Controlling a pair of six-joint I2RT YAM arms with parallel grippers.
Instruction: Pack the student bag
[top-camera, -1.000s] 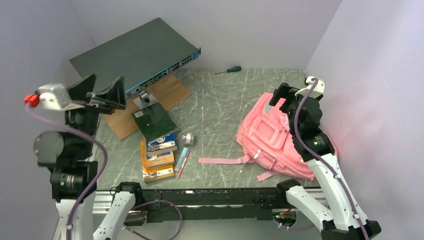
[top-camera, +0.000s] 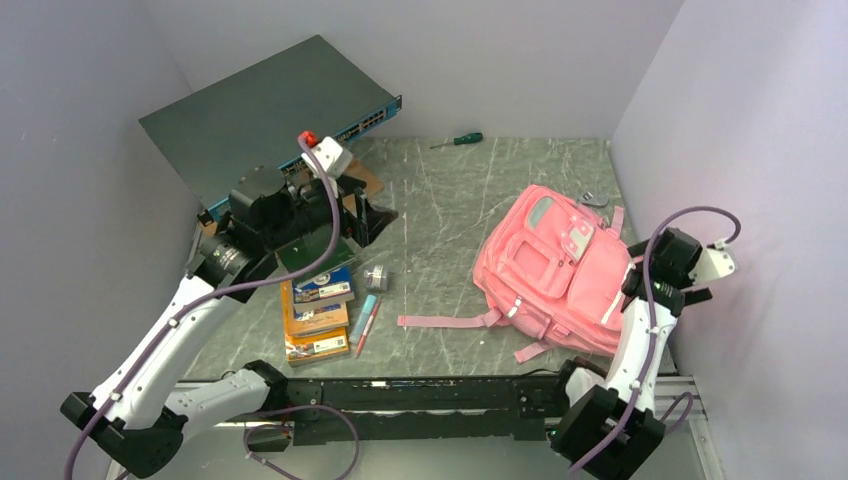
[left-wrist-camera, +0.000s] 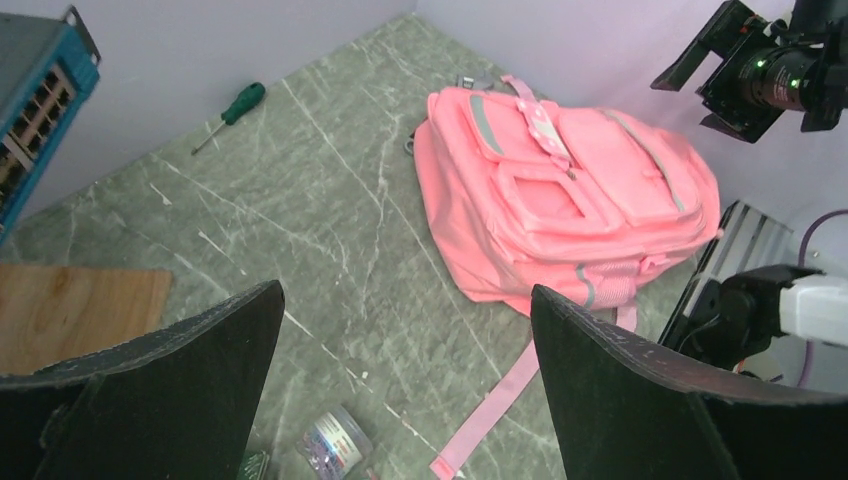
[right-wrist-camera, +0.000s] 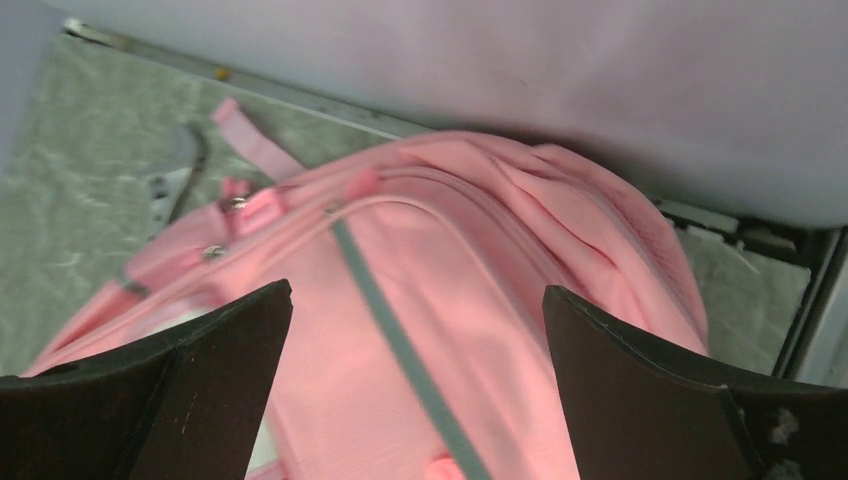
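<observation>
A pink backpack (top-camera: 540, 268) lies on the right of the marble counter, straps stretched out leftward; it also shows in the left wrist view (left-wrist-camera: 560, 190) and, blurred, close up in the right wrist view (right-wrist-camera: 400, 260). Books (top-camera: 315, 330), a green book (top-camera: 310, 250), a blue pencil case or marker (top-camera: 363, 315), a red pen (top-camera: 369, 327) and a clear jar (top-camera: 376, 278) lie at left. My open left gripper (top-camera: 368, 213) hangs above the counter between books and bag, empty. My open right gripper is over the bag's right end by the wall, empty.
A dark network switch (top-camera: 270, 110) on a wooden board (left-wrist-camera: 90, 300) fills the back left. A screwdriver (top-camera: 465, 139) lies by the back wall, a grey metal tool (right-wrist-camera: 170, 175) behind the bag. The counter's middle is clear. Walls close in at right and back.
My left arm has swung rightward from the far left to over the counter's middle-left. My right gripper has moved right, toward the right wall. The bag and books look unmoved.
</observation>
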